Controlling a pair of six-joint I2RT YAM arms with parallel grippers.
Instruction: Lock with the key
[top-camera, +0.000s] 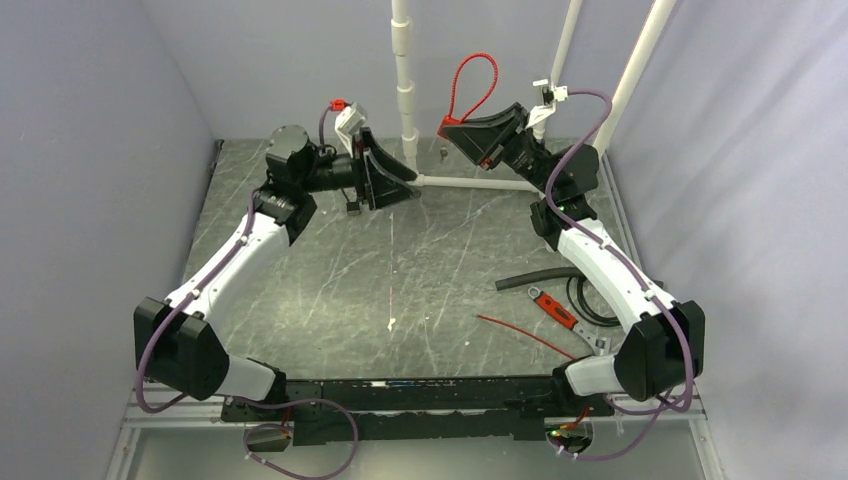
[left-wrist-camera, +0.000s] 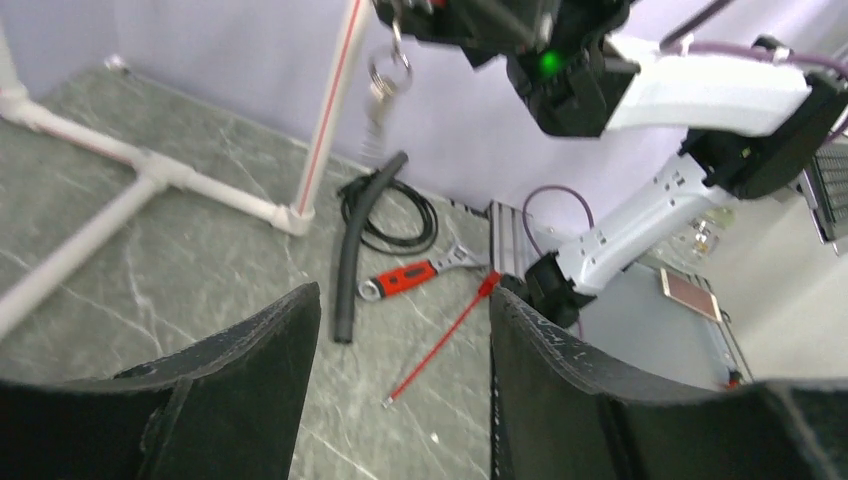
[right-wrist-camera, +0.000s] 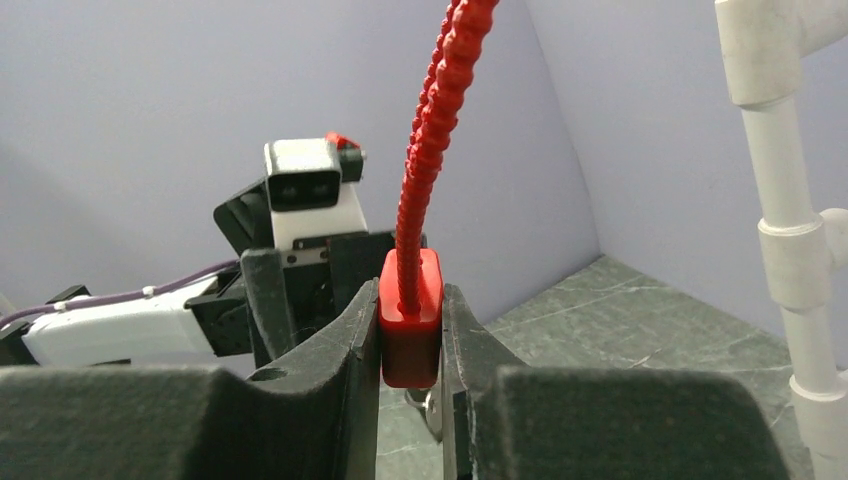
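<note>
A red padlock (right-wrist-camera: 410, 340) with a looped red cable shackle (right-wrist-camera: 432, 130) sits between the fingers of my right gripper (top-camera: 450, 127), which is shut on its body. Both cable ends appear to enter the body. Below the lock hangs a key ring (left-wrist-camera: 390, 68) with a key (left-wrist-camera: 378, 115), blurred in the left wrist view. From the right wrist view, part of the key (right-wrist-camera: 430, 412) shows under the lock. My left gripper (top-camera: 416, 183) is open, empty and apart from the key, to the left of the lock and nearer the front.
White pipes (top-camera: 404, 80) rise at the back, with a low crossbar (top-camera: 478, 183) behind the grippers. A black hose (top-camera: 536, 278), a red-handled wrench (top-camera: 556, 309) and a thin red rod (top-camera: 522, 333) lie front right. The tabletop's middle is clear.
</note>
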